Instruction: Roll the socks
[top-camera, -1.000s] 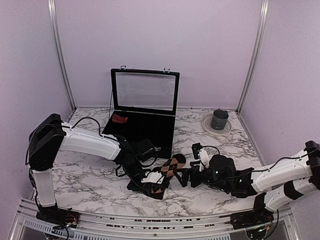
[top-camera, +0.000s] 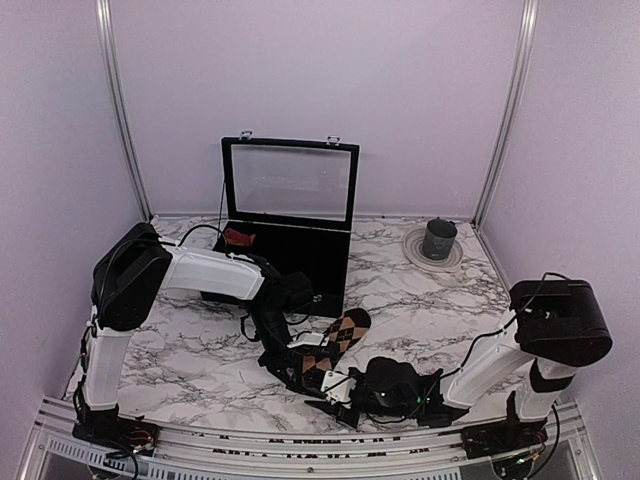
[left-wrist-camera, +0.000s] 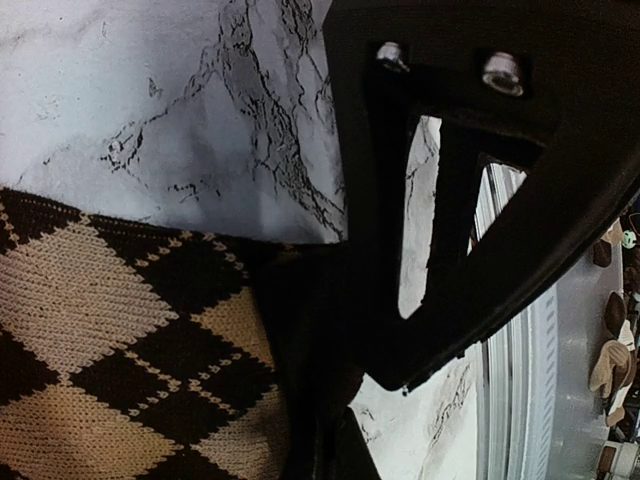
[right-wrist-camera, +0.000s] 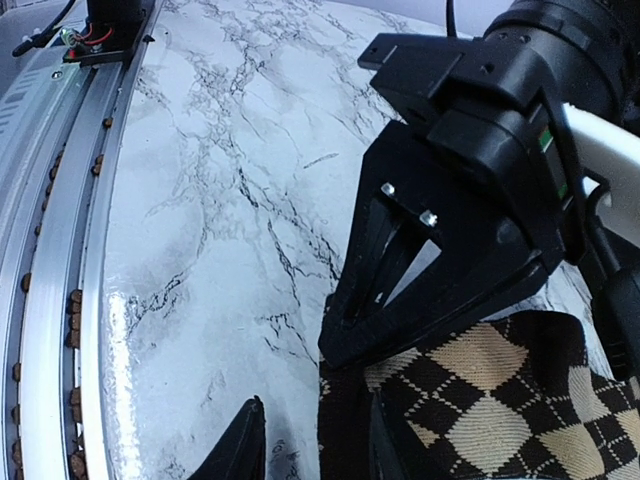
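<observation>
A black and tan argyle sock (top-camera: 347, 330) lies flat on the marble table, its toe pointing to the back right. In the left wrist view the patterned sock (left-wrist-camera: 130, 350) runs up to its dark cuff, on which my left gripper (top-camera: 300, 385) is shut; the fingers partly hide the pinched edge. The right wrist view shows the left fingertips (right-wrist-camera: 345, 345) at a corner of the cuff. Beside them, low over the near end of the sock, my right gripper is part open. The cuff's edge shows between its two fingers, apart from the left one.
An open black case (top-camera: 290, 265) with a clear lid stands behind the sock, a red item (top-camera: 238, 237) inside. A grey pot (top-camera: 439, 238) rests on a round plate (top-camera: 414, 260) at the back right. A metal rail (top-camera: 300, 455) borders the table's front.
My right gripper has come left and towards the front, from beside the sock to its cuff end. The left arm has shifted slightly right, while the sock's toe stays put.
</observation>
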